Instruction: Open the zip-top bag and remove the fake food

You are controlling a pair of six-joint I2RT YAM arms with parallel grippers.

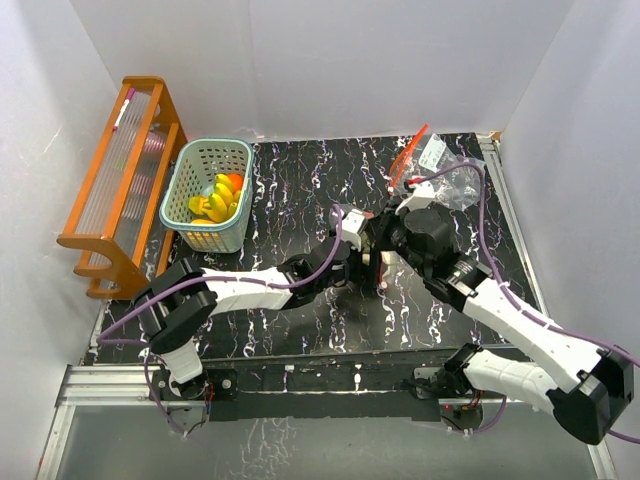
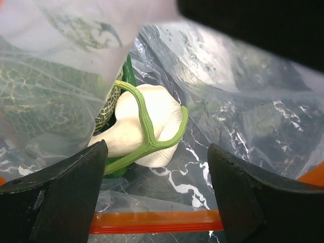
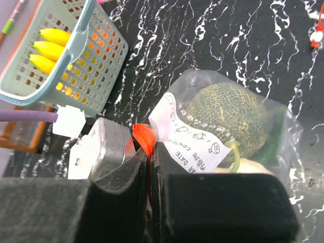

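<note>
My right gripper is shut on the orange zip edge (image 3: 144,135) of the clear bag, which has a printed label (image 3: 186,144) and holds fake food: a netted melon (image 3: 225,116), a white mushroom (image 2: 154,116) and green stems (image 2: 147,131). In the left wrist view my left gripper stands open at the bag's mouth, facing the mushroom, with an orange zip strip (image 2: 154,223) below its fingers. In the top view both grippers meet over the bag, largely hiding it.
A basket (image 1: 207,170) of fruit stands at the left, beside a wooden rack (image 1: 100,210). An empty bag (image 1: 450,175) with an orange zip lies at the back right. The marble mat is clear in front.
</note>
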